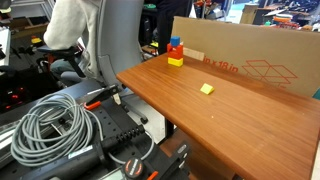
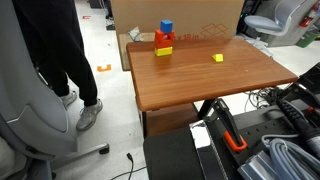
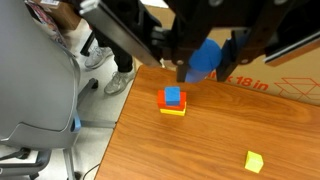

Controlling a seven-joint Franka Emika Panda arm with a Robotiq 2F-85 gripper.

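In the wrist view my gripper is shut on a rounded-looking, blurred blue object, whose full shape is hidden by the dark fingers. Below it in that view stands a stack on the wooden table: a blue block over red and yellow ones. Exterior view 1 shows this stack near the far left of the table, with its red part and yellow base. A lone small yellow block lies apart from it, toward the table's middle. Neither exterior view shows the gripper.
A cardboard panel rises along the table's back edge. Much of the tabletop is bare. A grey chair stands off the table's side, and coiled grey cable lies beyond the front edge.
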